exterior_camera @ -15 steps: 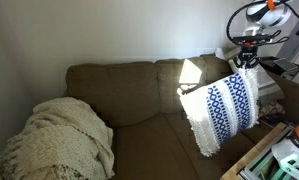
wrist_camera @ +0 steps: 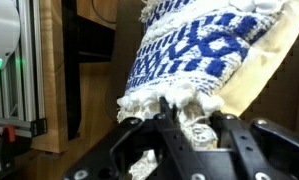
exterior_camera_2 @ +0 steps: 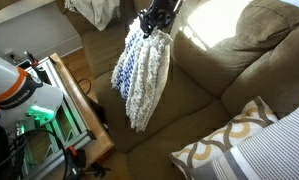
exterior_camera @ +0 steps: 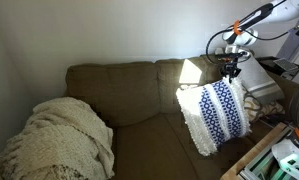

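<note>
A white, fringed pillow (exterior_camera: 217,112) with blue patterned bands stands tilted on the right end of the brown couch. In exterior view 2 its pale textured side (exterior_camera_2: 144,80) reaches up to my gripper (exterior_camera_2: 154,22). The gripper (exterior_camera: 231,68) points down at the pillow's upper corner. From the wrist, white fringe of the pillow (wrist_camera: 194,55) is bunched around and between the dark fingertips of the gripper. Whether the fingers are clamped on this fringe or loose around it cannot be made out.
A cream knitted blanket (exterior_camera: 59,140) covers the couch's left end. Other cushions (exterior_camera_2: 224,138), one patterned and one striped, lie on the couch (exterior_camera: 139,115), whose middle is bare. A wooden edge (exterior_camera_2: 84,105) and the robot's base stand beside it.
My gripper has moved left and down in exterior view 1. The pillow's upper corner has shifted left and sunk with it; the blanket has stayed put.
</note>
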